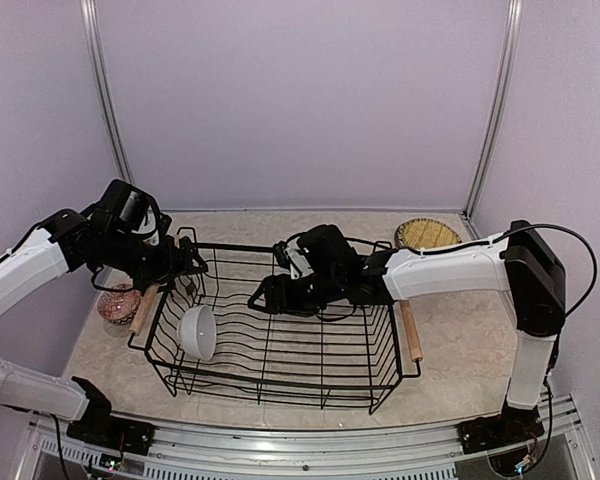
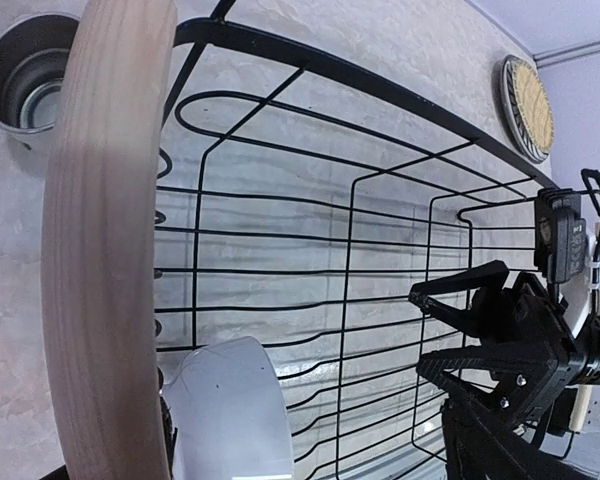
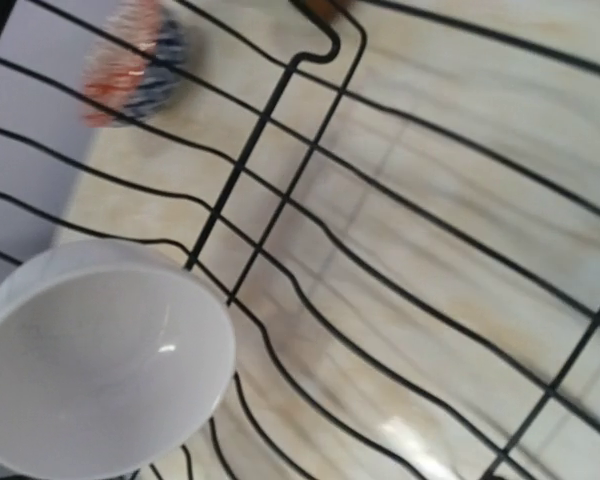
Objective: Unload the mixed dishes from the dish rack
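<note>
A white bowl (image 1: 197, 333) stands on its side at the left end of the black wire dish rack (image 1: 270, 386). In the right wrist view, the hollow of the bowl (image 3: 105, 370) faces the camera. My right gripper (image 1: 263, 298) hangs over the middle of the rack, clear of the bowl to its left. The left wrist view shows the right gripper with its fingers apart and nothing between them. At the rack's back left corner is my left gripper (image 1: 193, 258), open, beside the wooden handle (image 2: 110, 240), holding nothing visible.
Left of the rack sits a red patterned bowl (image 1: 118, 303), partly behind the left arm. A metal cup (image 2: 30, 75) stands outside the wooden handle. A pie-like round dish (image 1: 426, 234) lies at the back right. The counter to the right (image 1: 470, 340) is clear.
</note>
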